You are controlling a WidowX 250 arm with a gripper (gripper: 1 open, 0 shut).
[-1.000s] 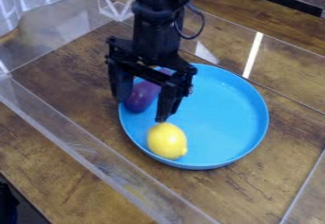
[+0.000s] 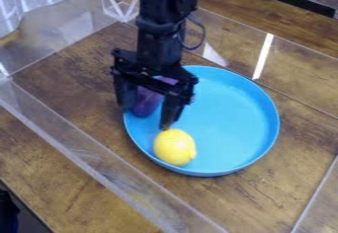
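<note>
A blue round tray (image 2: 240,123) lies on the wooden table. A yellow lemon-like object (image 2: 175,147) sits on its front part. A purple object (image 2: 146,102) lies at the tray's left, partly hidden by my black gripper (image 2: 150,105), which hangs open over it with its fingers either side. Whether the fingertips touch it I cannot tell.
The wooden table (image 2: 59,74) is clear to the left and right of the tray. Clear strips or panels run along the lower left and the right.
My gripper has shifted a little to the left over the purple object. The tray and yellow object look essentially unmoved.
</note>
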